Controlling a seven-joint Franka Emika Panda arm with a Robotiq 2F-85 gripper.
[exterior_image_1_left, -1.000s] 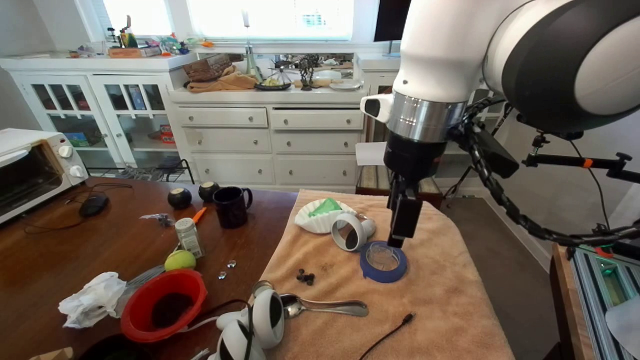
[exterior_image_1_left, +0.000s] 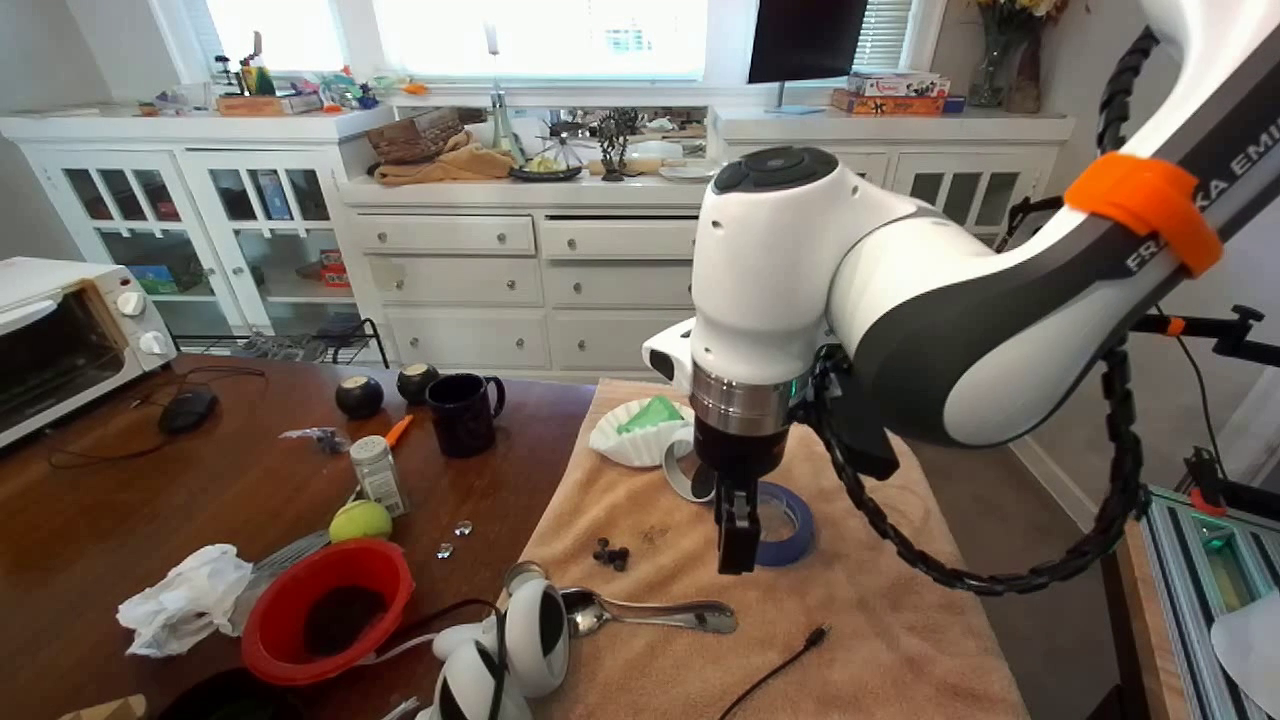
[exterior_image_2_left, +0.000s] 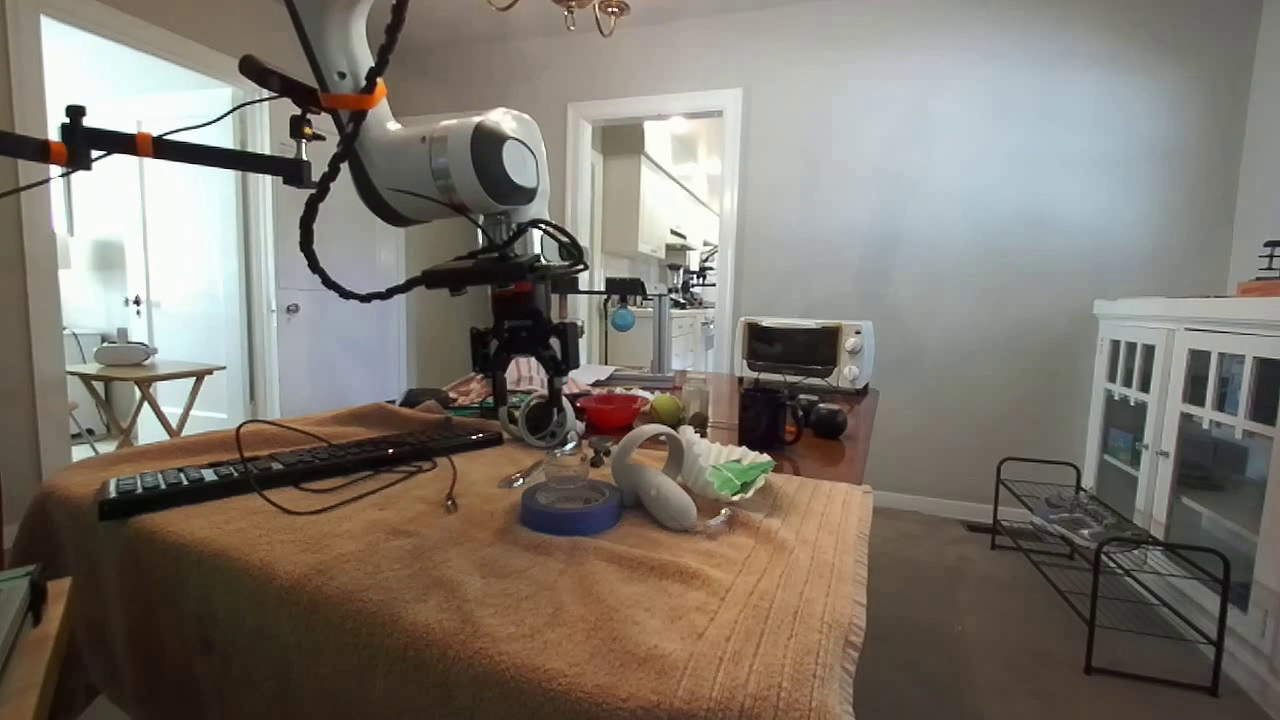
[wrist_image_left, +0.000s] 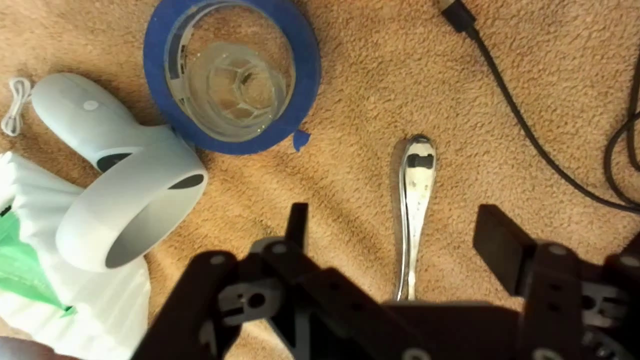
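In the wrist view my gripper is open, its two fingers well apart with only towel and spoon handles beneath them. The stacked silver spoons (wrist_image_left: 415, 186) lie on the tan towel, their handles pointing up that view between the fingers and their bowls hidden below. Exterior view 1 shows the spoons (exterior_image_1_left: 666, 616) below and in front of the gripper (exterior_image_1_left: 738, 558), which hangs above the towel, partly covering a blue tape roll (exterior_image_1_left: 792, 528). A clear glass (wrist_image_left: 240, 90) stands inside the tape roll's ring.
Beside the tape lies a white controller (wrist_image_left: 129, 174), next to a paper coffee filter (wrist_image_left: 78, 288) with a green piece in it. A black cable (wrist_image_left: 516, 114) lies right of the spoons. A keyboard (exterior_image_2_left: 300, 462), more controllers (exterior_image_1_left: 516, 648) and a red bowl (exterior_image_1_left: 324, 612) are also around.
My arm has come left and lower, toward the near side of the towel. The gripper now hangs in front of the tape roll and nearer the spoons. The objects look unmoved.
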